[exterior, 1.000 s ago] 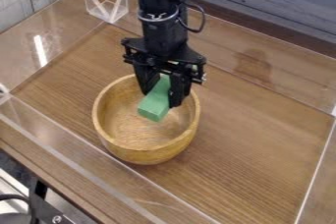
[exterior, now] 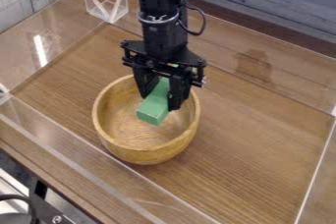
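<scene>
My black gripper (exterior: pixel 157 81) hangs from the top of the view over a tan round bowl (exterior: pixel 144 141). A mint-green object (exterior: pixel 159 107) stands tilted between the gripper's fingers, over the inside of the bowl. The fingertips are dark and partly hidden, so whether they grip it firmly I cannot tell, nor whether it touches the bowl.
A wooden table (exterior: pixel 256 169) surrounds the bowl, with clear room to the right and left. A clear plastic piece (exterior: pixel 105 2) is at the back left. A dark object (exterior: pixel 16 208) is at the lower left corner.
The gripper and the green object have shifted very slightly down in the view. The bowl stays in place.
</scene>
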